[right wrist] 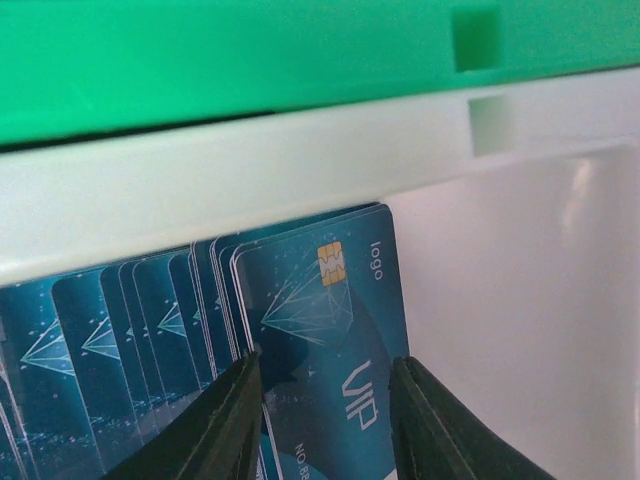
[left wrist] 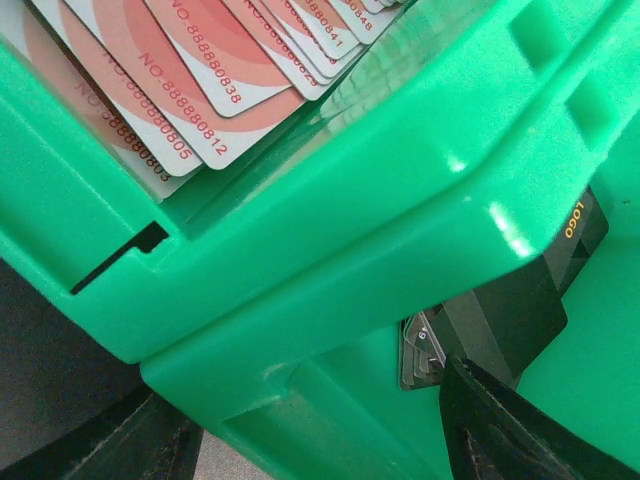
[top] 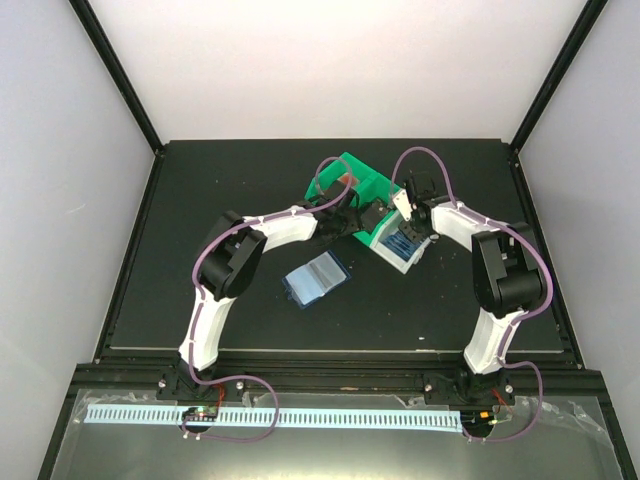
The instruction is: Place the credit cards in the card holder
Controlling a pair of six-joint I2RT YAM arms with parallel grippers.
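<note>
Dark blue credit cards with a VIP mark [right wrist: 325, 345] lean in an overlapping row inside the white tray [right wrist: 510, 260]. Over the front card, my right gripper stands open, one finger on either side of its lower part; contact is not clear. In the left wrist view, black cards [left wrist: 505, 315] lie in one compartment of the green tray [left wrist: 330, 290], and red-and-white numbered cards [left wrist: 190, 80] in another. My left gripper is open, its fingers on either side of the green divider's end. An open card holder [top: 316, 279] with clear pockets lies flat.
The green and white trays adjoin at a slant, and both arms reach in over them. Their raised walls stand close to both grippers. Bare black table [top: 410, 310] surrounds the card holder.
</note>
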